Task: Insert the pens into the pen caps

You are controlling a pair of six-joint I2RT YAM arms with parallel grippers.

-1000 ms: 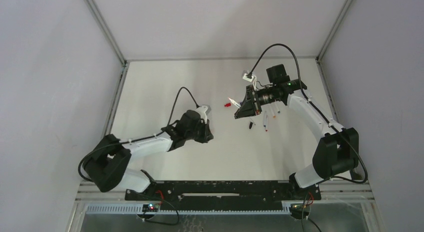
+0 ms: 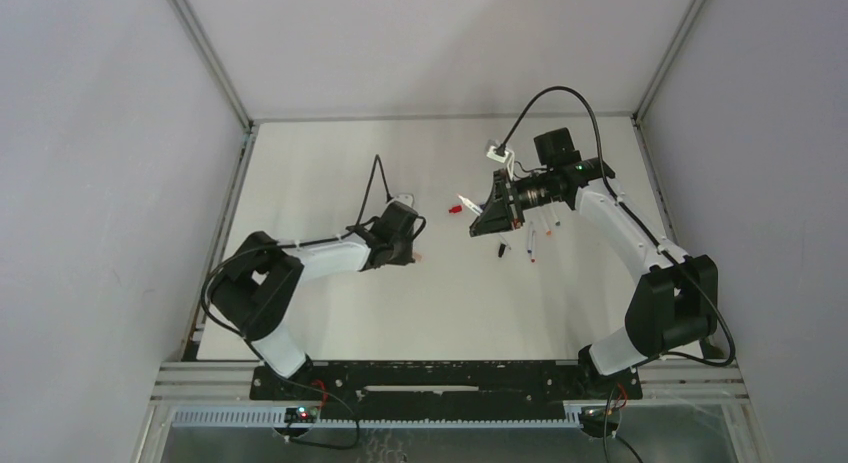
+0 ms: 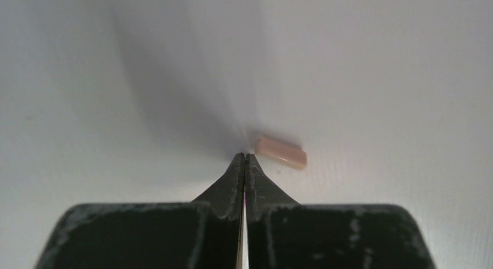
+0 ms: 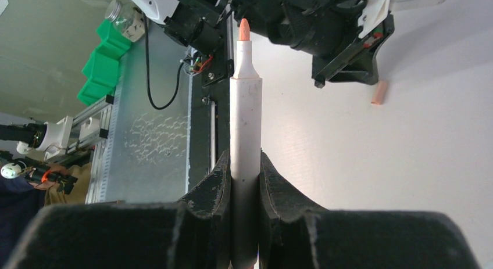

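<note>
The peach pen cap [image 3: 282, 152] lies on its side on the white table, just beyond the tips of my left gripper. That gripper is shut, its fingertips pressed together with nothing between them; whether they touch the cap I cannot tell. In the right wrist view the cap [image 4: 379, 92] shows right beside the left gripper's fingers [image 4: 352, 70]. My right gripper is shut on a white pen [image 4: 246, 100], whose peach tip points away from the fingers. From above, the held pen [image 2: 469, 204] sits clear of the left arm.
Several pens [image 2: 533, 243] lie to the right of centre, partly under the right arm. A black cap [image 2: 501, 251] and a red cap [image 2: 455, 209] rest near the right gripper. The table's front middle is bare.
My left gripper has swung away from the front edge and come close to the peach cap, staying shut. The right arm is still.
</note>
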